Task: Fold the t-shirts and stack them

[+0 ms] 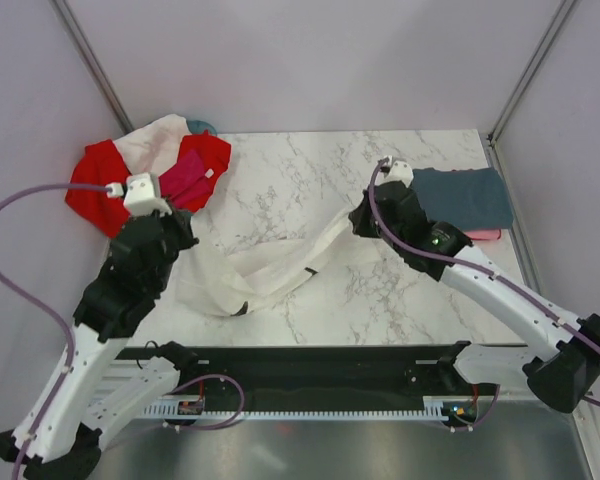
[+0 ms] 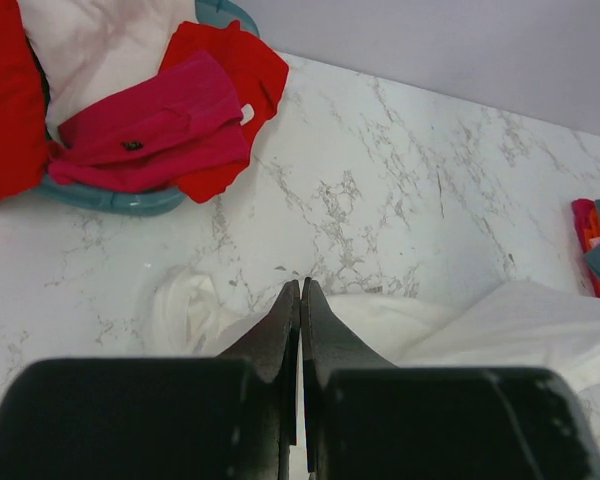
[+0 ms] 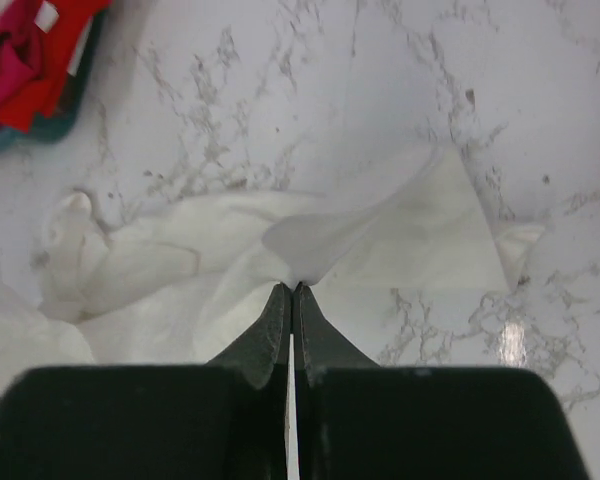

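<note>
A white t-shirt [image 1: 265, 275] is partly lifted off the marble table, stretched slantwise between the two arms. My right gripper is shut on one part of it, and cloth rises to its fingertips. On the left, my left gripper is shut too, with raised white cloth at its tips in the top view. The shirt's middle sags to the table, while a flat flap [image 3: 435, 240] lies beneath the right gripper. Small dark patches show on its near edge. At the right stands a folded stack, a blue-grey shirt [image 1: 462, 198] on top.
A blue bin [image 2: 130, 200] holding red, white and magenta shirts [image 2: 170, 120] stands at the back left. Below the blue-grey shirt, a pink folded edge [image 1: 484, 235] shows. Bare marble [image 1: 310, 170] spans the back middle. Walls close in the sides and back.
</note>
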